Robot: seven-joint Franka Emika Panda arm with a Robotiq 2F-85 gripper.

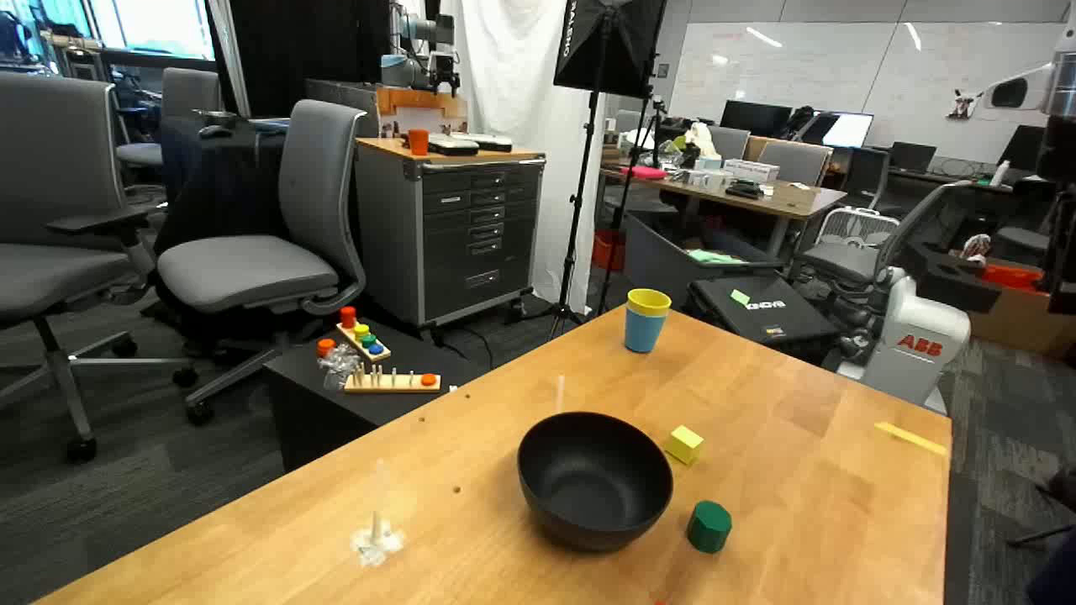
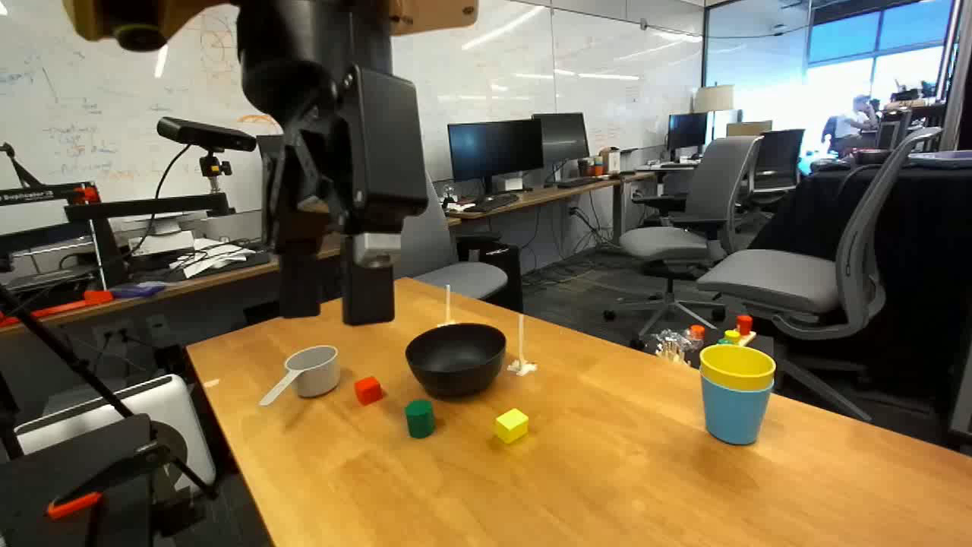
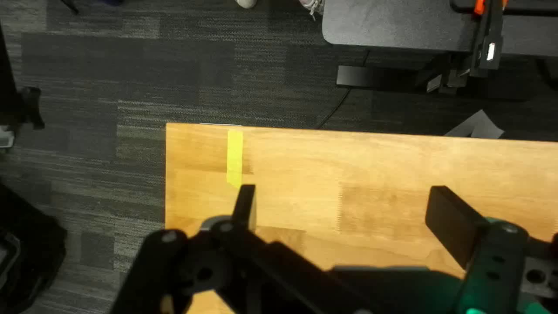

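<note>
In the wrist view my gripper is open, its two fingers wide apart over bare wood. From the second exterior view, the gripper (image 2: pixel 335 305) hangs high over the table, with no object between its fingers. A black bowl (image 2: pixel 456 360) rests on the table. Around it lie a yellow block (image 2: pixel 512 425), a green cylinder (image 2: pixel 419 418) and a red block (image 2: pixel 368 390). A grey measuring cup (image 2: pixel 314 372) with a handle sits beyond the red block. Stacked yellow and blue cups (image 2: pixel 736 410) stand apart on the right. In the first exterior view the gripper is partly in frame at the right edge.
Two thin upright pegs, one of them a white peg (image 2: pixel 521 346), rise from the table by the bowl. Yellow tape (image 3: pixel 235 157) marks a table corner. Much of the wooden table (image 1: pixel 807 444) is clear. A black side stand (image 1: pixel 333 413) holds peg toys beyond its edge.
</note>
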